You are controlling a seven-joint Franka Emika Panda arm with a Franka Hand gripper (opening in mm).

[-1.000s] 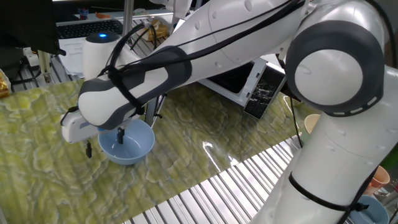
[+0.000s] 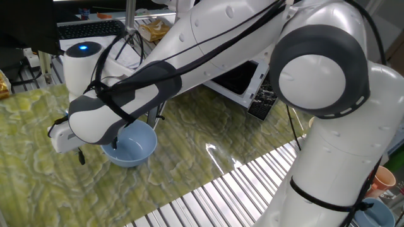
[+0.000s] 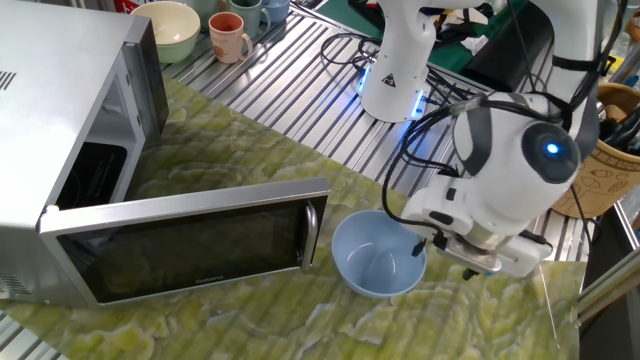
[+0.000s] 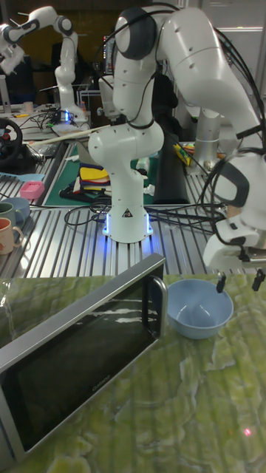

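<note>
A light blue bowl (image 3: 379,262) stands upright on the green marbled mat, and its visible inside looks empty. Beside it, above the mat, my gripper (image 4: 240,281) hangs open with its two dark fingers spread apart. One finger (image 4: 221,283) overlaps the bowl's rim in exterior view 3; whether it touches the rim or hangs above it, I cannot tell. Clear of the bowl is the other finger (image 2: 81,157). Nothing shows between them. The microwave door (image 3: 190,245) is swung open, its handle (image 3: 310,236) close to the bowl.
The microwave body (image 3: 60,110) fills the left of exterior view 2. Behind the mat, on the slatted metal table, are an orange mug (image 3: 229,40) and a cream bowl (image 3: 168,30). Free mat (image 2: 38,170) lies on the gripper's side away from the microwave.
In exterior view 1 my gripper has shifted left, away from the bowl's middle. My gripper is only slightly away from where it was about a second ago. Its fingers stay apart and the bowl has kept its place.
</note>
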